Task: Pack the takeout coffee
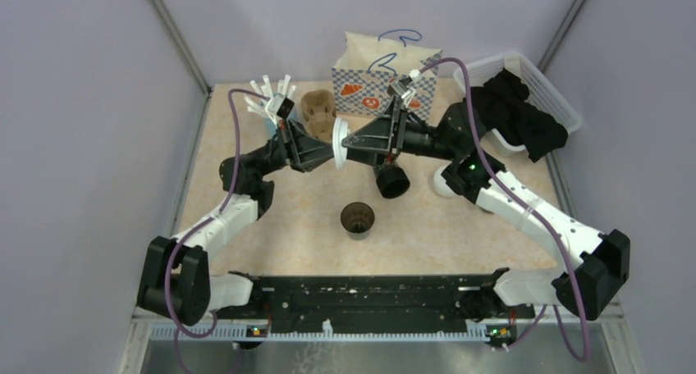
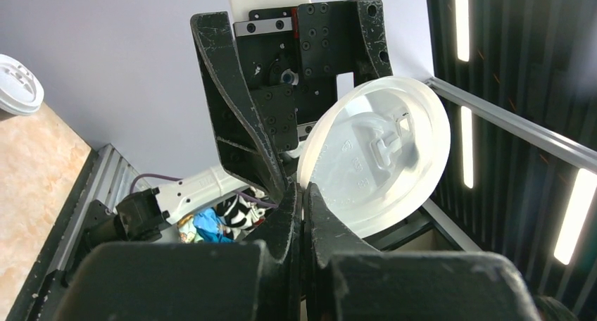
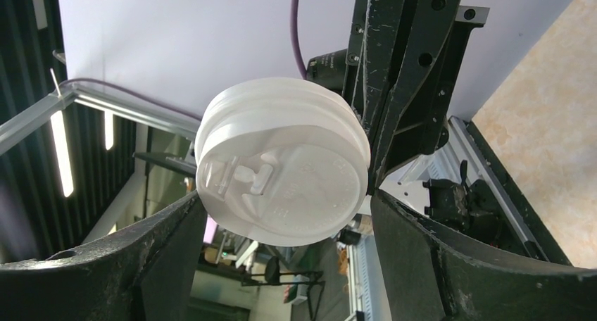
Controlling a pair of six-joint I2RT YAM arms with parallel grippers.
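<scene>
A white cup lid (image 1: 338, 143) stands on edge in the air between the two arms. My left gripper is shut on its rim, as the left wrist view shows. In the right wrist view the lid (image 3: 281, 173) fills the space between the spread fingers of my right gripper; whether they touch it I cannot tell. On the table below, a dark cup (image 1: 357, 218) stands with its mouth up. Another dark cup (image 1: 393, 181) is beneath the right gripper, partly hidden. A white lid (image 1: 443, 182) shows beside the right arm.
A checkered paper bag (image 1: 386, 91) stands at the back, with a brown cup carrier (image 1: 318, 111) beside it. White straws (image 1: 271, 93) rise from a blue container behind the left arm. The white basket (image 1: 558, 103) at back right holds black cloth. Table room is free in front.
</scene>
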